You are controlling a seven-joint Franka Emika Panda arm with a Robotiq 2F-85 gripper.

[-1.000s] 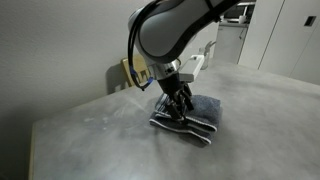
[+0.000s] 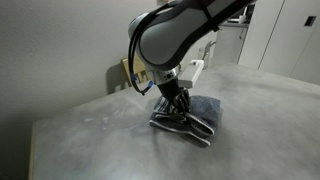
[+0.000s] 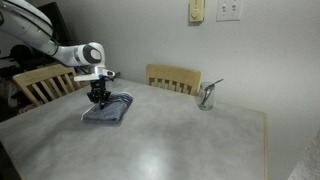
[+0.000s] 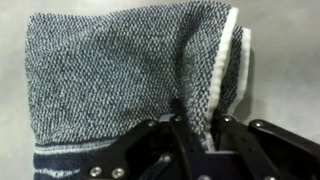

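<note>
A folded blue-grey towel (image 4: 105, 75) with white edging and a dark band fills much of the wrist view. On the table it lies as a low, layered pad, the towel (image 3: 115, 107) being near the left end in exterior view 2. My gripper (image 2: 182, 105) points down with its fingertips at the towel. In the wrist view the gripper is at the towel's white-edged right side, where the cloth bunches into a ridge between the dark fingers. How firmly they close on the cloth is hidden.
The grey table (image 3: 190, 145) is broad and clear to the towel's right. A glass jar with a utensil (image 3: 207, 97) stands near the back edge. Wooden chairs (image 3: 172, 77) stand behind and to the left.
The gripper's fingers look slightly closer together at the towel than before. The arm and the towel stay in nearly the same place.
</note>
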